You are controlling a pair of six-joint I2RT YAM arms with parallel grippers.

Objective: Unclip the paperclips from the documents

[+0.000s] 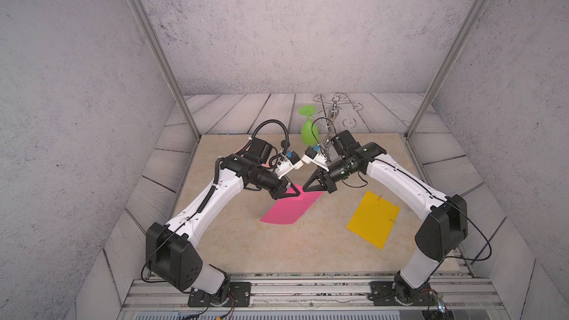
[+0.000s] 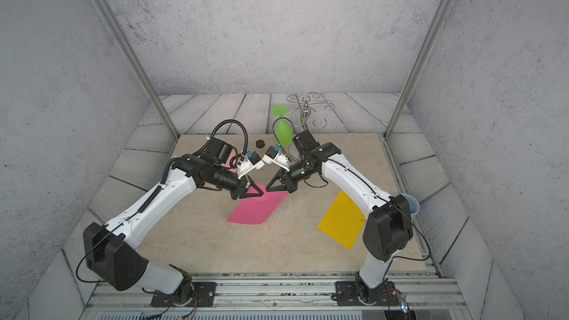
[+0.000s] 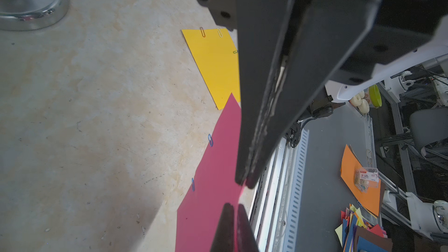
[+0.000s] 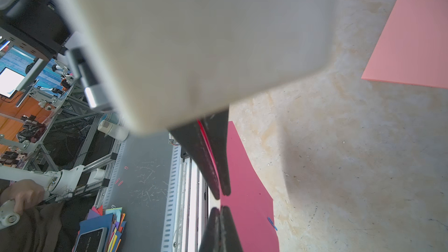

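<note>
A magenta document (image 1: 284, 210) hangs between my grippers, both shut on it near its upper part: my left gripper (image 1: 297, 192) and my right gripper (image 1: 306, 189). In the left wrist view, blue paperclips (image 3: 210, 140) sit along its edge; the right wrist view shows one blue paperclip (image 4: 271, 223) near its lower corner. A yellow document (image 1: 370, 219) with several paperclips (image 3: 202, 31) lies on the right of the table.
A pink document (image 4: 406, 37) lies behind my left arm. A green vase (image 1: 309, 133) and a metal stand (image 1: 335, 106) stand at the back. The left front of the table (image 1: 225, 243) is clear.
</note>
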